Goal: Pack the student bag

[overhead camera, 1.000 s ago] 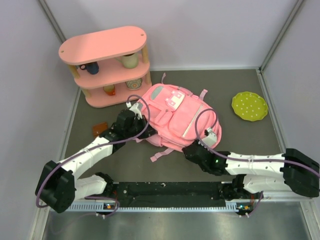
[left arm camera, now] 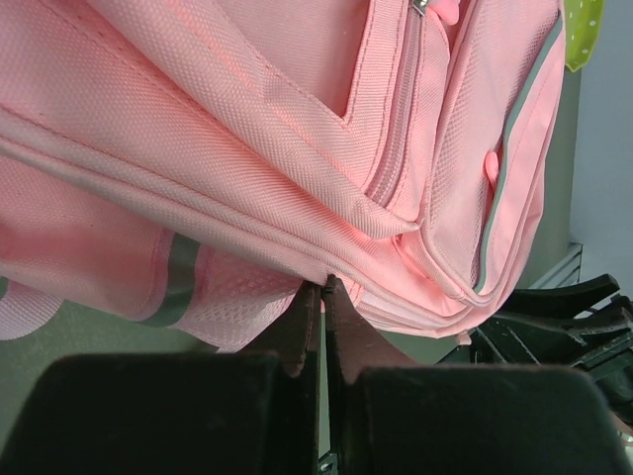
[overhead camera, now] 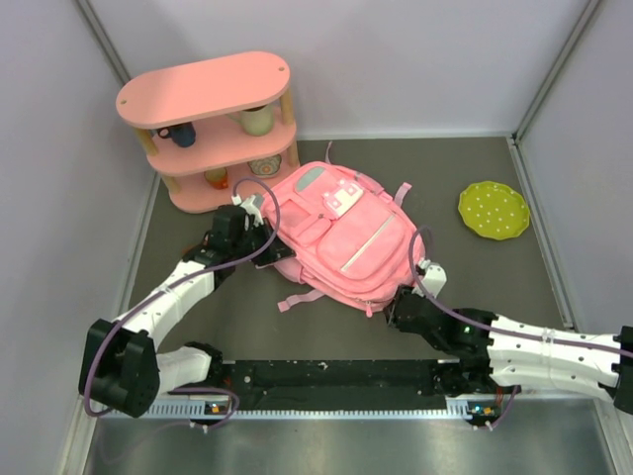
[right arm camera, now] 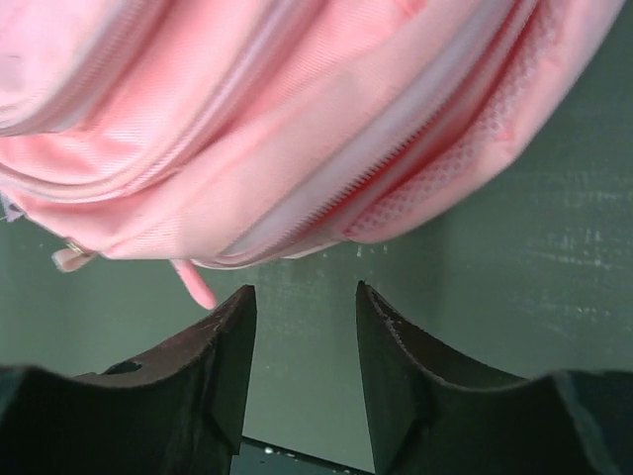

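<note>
The pink bag [overhead camera: 351,237] lies flat and tilted in the middle of the table. My left gripper [overhead camera: 274,255] is at its left edge. In the left wrist view the fingers meet at the piped seam of the bag [left arm camera: 257,233], shut, with a thin fold of fabric at their tips. Beside the bag's lower right corner is my right gripper [overhead camera: 393,309]. The right wrist view shows its fingers [right arm camera: 229,332] apart, with nothing between them. A pink zip pull [right arm camera: 196,285] hangs close to the left finger, and a dark reddish gap shows along the zip.
A pink shelf [overhead camera: 213,148] with a dark blue mug [overhead camera: 181,135] and other ware stands at the back left. To the right lies a yellow-green plate [overhead camera: 495,210], with bare table around it. The left arm mostly hides a brown item.
Over the last second the bag and my left gripper have slid a little to the left. My right gripper has gone right, and now stands open at the bag's corner.
</note>
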